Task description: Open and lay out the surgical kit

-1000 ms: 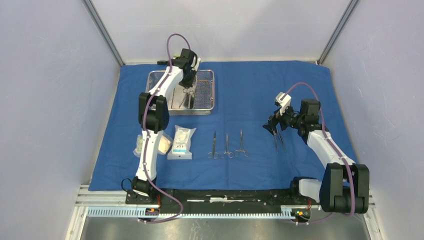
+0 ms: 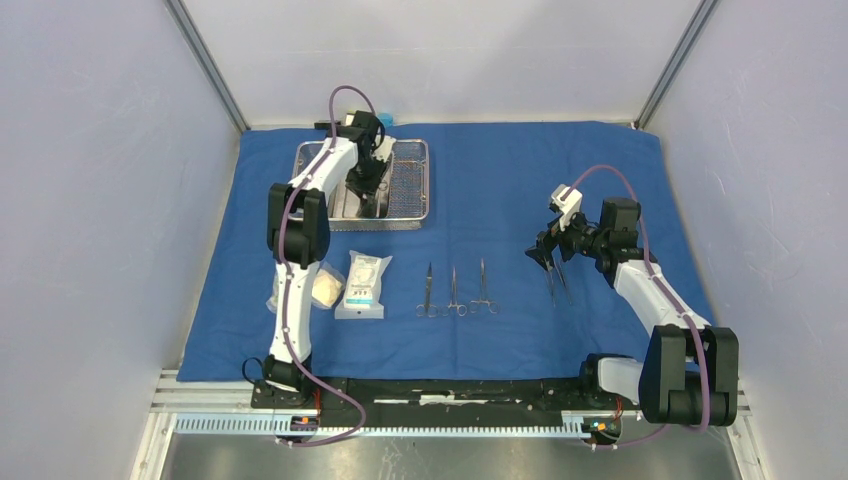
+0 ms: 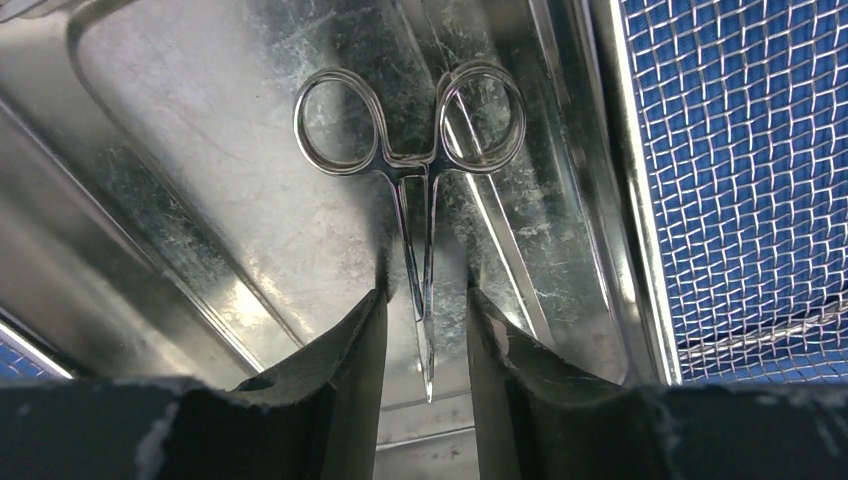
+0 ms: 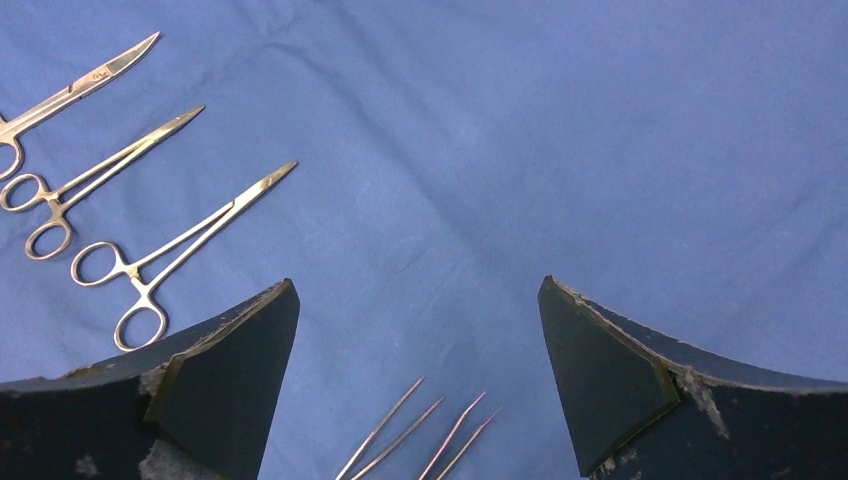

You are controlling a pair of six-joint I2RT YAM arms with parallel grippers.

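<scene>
In the left wrist view, forceps with ring handles (image 3: pixel 410 165) lie in a metal tray (image 3: pixel 250 130), their thin tip between the spread fingers of my left gripper. The gripper is open and not closed on them. A thin straight instrument (image 3: pixel 510 250) lies beside the forceps in the tray. On the blue cloth, scissors (image 2: pixel 428 295) and two clamps (image 2: pixel 454 297) lie in a row. My right gripper stands open above the cloth, nothing between its fingers; two tweezers (image 4: pixel 455 435) lie below it.
The tray sits inside a wire mesh basket (image 2: pixel 410 218) at the back left. Nearer the front left lie a white packet (image 2: pixel 362 285) and a bagged pale item (image 2: pixel 327 288). The cloth (image 2: pixel 480 180) between basket and right arm is clear.
My left arm has moved down and slightly left over the tray, now covering the forceps in the top view. The right arm and the laid-out instruments stay where they were.
</scene>
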